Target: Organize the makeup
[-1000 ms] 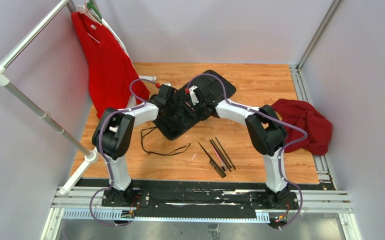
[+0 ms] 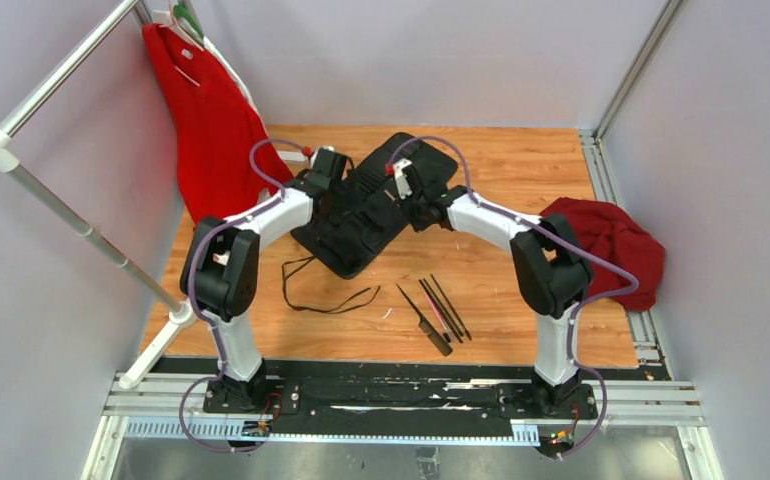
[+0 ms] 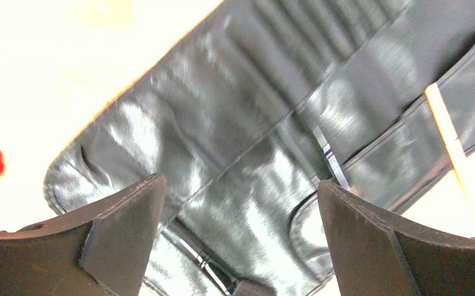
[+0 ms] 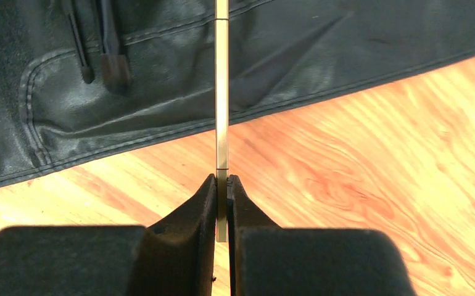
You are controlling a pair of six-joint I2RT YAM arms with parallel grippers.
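A black makeup case (image 2: 423,160) lies unfolded on the table, its middle partly hidden by both arms. Over its pockets, my left gripper stands open with fingers wide apart, nothing gripped between them. Three dark tools, two brushes (image 3: 210,268) and a slim stick (image 3: 330,157), rest in the case. My right gripper is shut on a thin gold stick, which reaches over the case's edge; in the left wrist view the stick's far end overlaps a pocket strip. Whether it is inside the pocket, I cannot tell. Several slim tools (image 2: 445,306) lie loose on the table in front.
A dark comb (image 2: 435,336) lies beside the loose tools. The case's tie strap (image 2: 321,309) trails across the table at front left. Red clothing (image 2: 209,125) hangs at the left, and a dark red cloth (image 2: 611,252) is bunched at the right. Bare table stretches right of the case.
The right gripper moved right with the stick. The left gripper has moved slightly away from me. The case has shifted a little to the left and back.
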